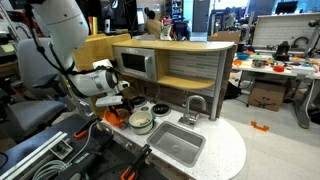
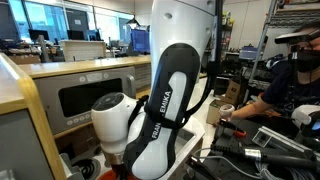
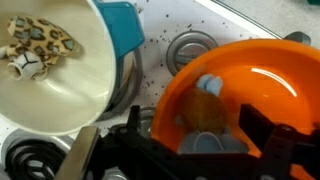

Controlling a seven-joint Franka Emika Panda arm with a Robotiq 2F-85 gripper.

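In the wrist view, an orange bowl holds a plush toy with a brown body and grey-blue parts. My gripper is over this bowl with its dark fingers apart, one on each side of the toy. Whether they touch it cannot be told. To the left stands a cream pot with a teal handle, and inside it lies a leopard-print plush. From exterior view 1, the white arm bends down to the orange bowl, with the cream pot to its right.
Stove burners lie around the bowl and pot. Farther right are a sink and a tall faucet, with bare white counter beyond. A microwave and shelf stand behind the stove.
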